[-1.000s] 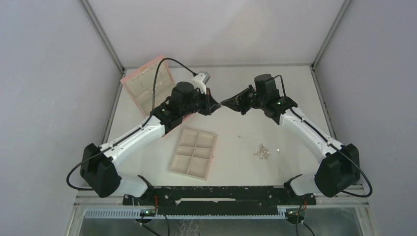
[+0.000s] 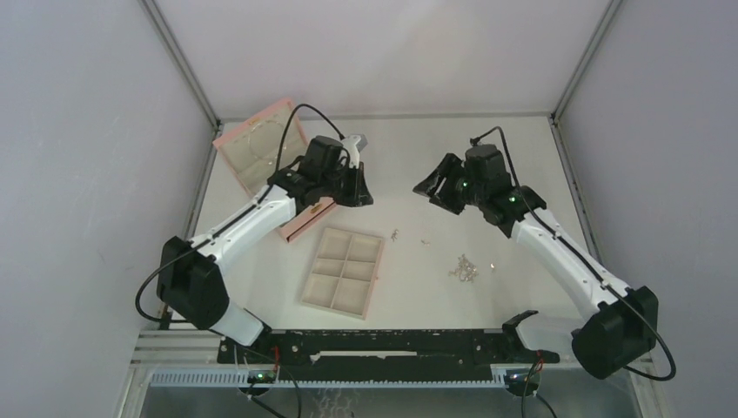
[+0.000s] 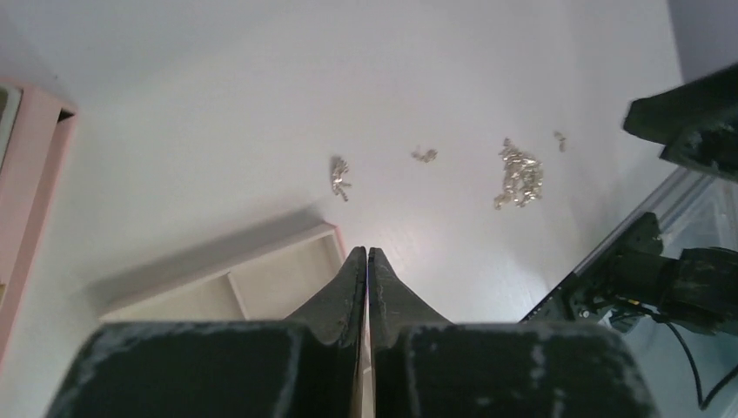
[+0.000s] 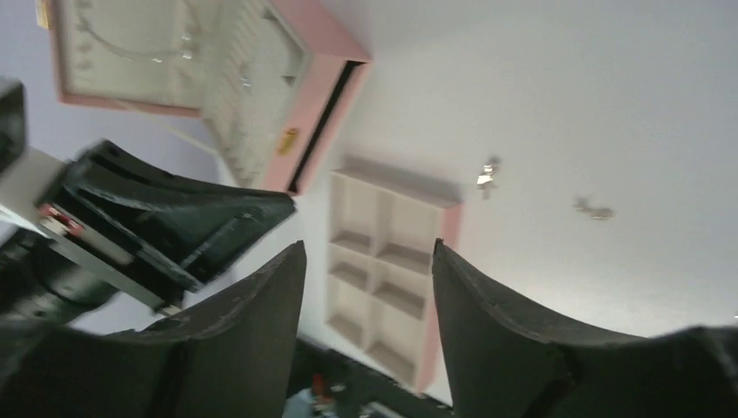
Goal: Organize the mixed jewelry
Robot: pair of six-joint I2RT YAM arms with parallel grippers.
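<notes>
The beige tray with compartments (image 2: pixel 343 272) lies empty on the table, front left of centre. A small jewelry cluster (image 2: pixel 394 234) lies just beyond its right edge. Farther right are a smaller piece (image 2: pixel 426 242), a tangled pile (image 2: pixel 466 268) and a single bit (image 2: pixel 493 266). The pink jewelry box (image 2: pixel 259 146) stands with its lid up at the back left, partly hidden by my left arm. My left gripper hovers beyond the tray, fingertips almost together, nothing visible between them. Over the table's right half, my right gripper is open and empty.
Bare white table (image 2: pixel 392 152) stretches behind and between the arms. Side walls close in left and right, and a dark rail (image 2: pixel 387 346) runs along the front.
Both grippers were tip to tip and have drawn apart, the right one moving right and opening. A small jewelry cluster now lies on the table below where they met.
</notes>
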